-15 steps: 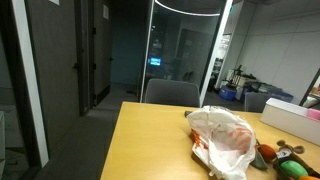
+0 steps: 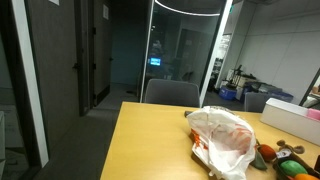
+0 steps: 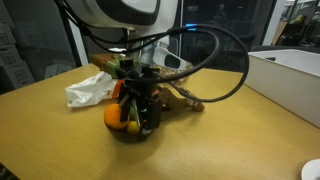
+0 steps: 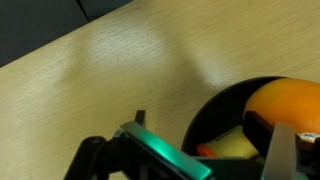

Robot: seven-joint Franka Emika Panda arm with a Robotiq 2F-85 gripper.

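In exterior view 2 my gripper (image 3: pixel 138 108) hangs low over a dark bowl (image 3: pixel 130 135), its fingers pointing down. The bowl holds an orange (image 3: pixel 116 116) and something yellow. Seen from the wrist, the bowl's rim (image 4: pixel 205 120) is at the lower right, with the large orange (image 4: pixel 288 105) and a yellow item (image 4: pixel 232 144) inside. My gripper is open there, its fingers spread apart at the bottom edge. A bright green strip (image 4: pixel 165 152) shows between them; I cannot tell whether it is part of the gripper. Nothing is clearly gripped.
A white plastic bag (image 2: pixel 223 142) lies on the wooden table (image 2: pixel 150 145). Near it are a red round item (image 2: pixel 267 153) and a green one (image 2: pixel 292 168). A white box (image 3: pixel 288 75) stands at the back. The front of the table is mostly clear.
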